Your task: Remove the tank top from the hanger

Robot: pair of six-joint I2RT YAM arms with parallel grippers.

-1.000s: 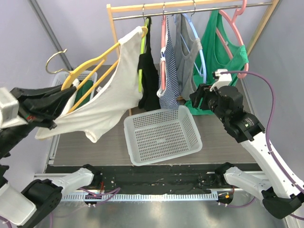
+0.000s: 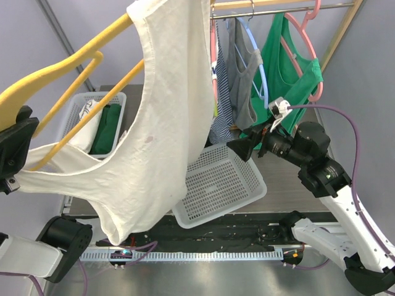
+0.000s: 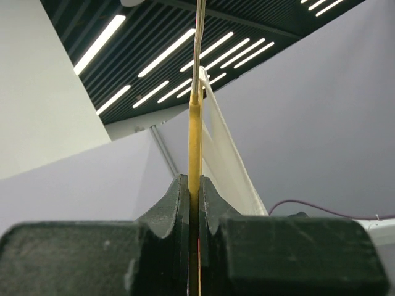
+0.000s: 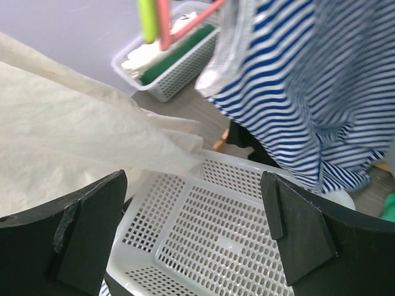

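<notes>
The cream-white tank top [image 2: 157, 142] hangs large in the top view, draped on a yellow hanger [image 2: 71, 63] whose bars pass through it. At the left edge of that view my left gripper [image 2: 13, 148] holds the hanger. The left wrist view shows the gripper shut on the yellow bar, with the tank top [image 3: 225, 154] behind. My right gripper [image 2: 236, 147] stands to the right of the garment. In the right wrist view its fingers [image 4: 92, 228] are wide apart and empty, and the tank top [image 4: 80, 129] reaches in from the left.
A light grey basket [image 2: 228, 200] lies below the tank top's right side. Another basket [image 2: 120, 100] with rolled clothes stands at the back left. Striped [image 4: 278, 92], grey [image 2: 244, 71] and green [image 2: 278, 68] garments hang from the rail [image 2: 284, 10].
The left arm has brought hanger and tank top up closer to the top camera, so they look larger. My right gripper has shifted slightly left and down, and the grey basket appears slightly shifted.
</notes>
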